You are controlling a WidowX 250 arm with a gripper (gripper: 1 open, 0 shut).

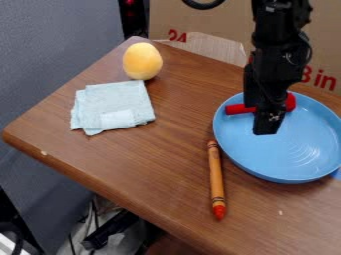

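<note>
My black gripper (269, 118) hangs down over the blue plate (272, 149) on the right, in front of a red object (238, 108) that lies on the plate and is partly hidden behind the fingers. I cannot tell whether the gripper is holding it. An orange crayon-like stick (216, 181) with a red tip lies on the table just left of the plate. A light blue folded cloth (112, 105) lies to the left, and a yellow rounded object (143, 61) sits at the back left.
The wooden table (134, 164) is clear in its middle and front. Its left edge drops to a darker floor area with cables. A cardboard box (213, 20) stands behind the table.
</note>
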